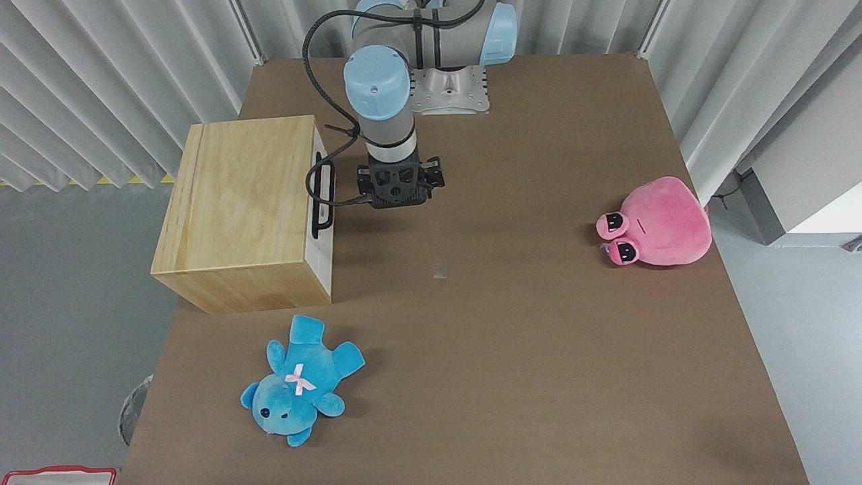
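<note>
A light wooden box (pixel 232 206) stands at the left of the brown table, its white drawer front with a black handle (pixel 327 219) closed against the body. Just right of that handle is the black gripper (pixel 401 184), pointing down from the arm above it; its fingertips are hidden underneath, so its state is unclear. A blue plush bear (pixel 299 384) with a pink bow lies in front of the box. A pink plush toy (pixel 662 226) rests near the table's right edge.
The arm's base (pixel 452 97) is at the back of the table, with pale curtains behind. The middle and front right of the table are clear. Floor shows beyond both side edges.
</note>
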